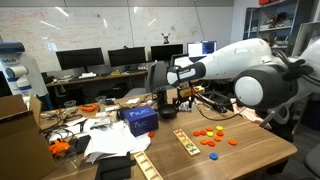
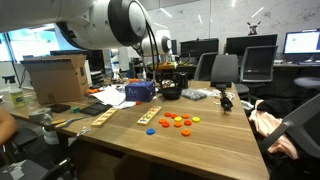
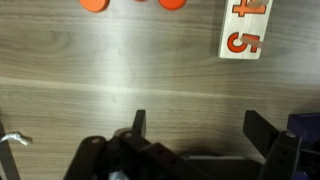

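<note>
My gripper is open above the wooden table, and nothing sits between its fingers. In the wrist view, a pale wooden strip [image 3: 243, 32] with orange-red letter shapes lies ahead and to the right of it. Orange-red discs [image 3: 95, 4] are cut off by the top edge of that view. Exterior view 1 shows the same strip [image 1: 187, 142] on the table, with red, orange and yellow discs [image 1: 219, 133] to its right and a blue disc [image 1: 213, 155] nearer the front. A second wooden strip [image 1: 147, 166] lies at the front left.
A blue box [image 1: 141, 120] stands left of the strip, with white papers [image 1: 105, 142] beside it. Further left is a large cardboard box [image 1: 25, 138]. The front right of the table [image 2: 215, 155] is bare; chairs and monitors stand behind.
</note>
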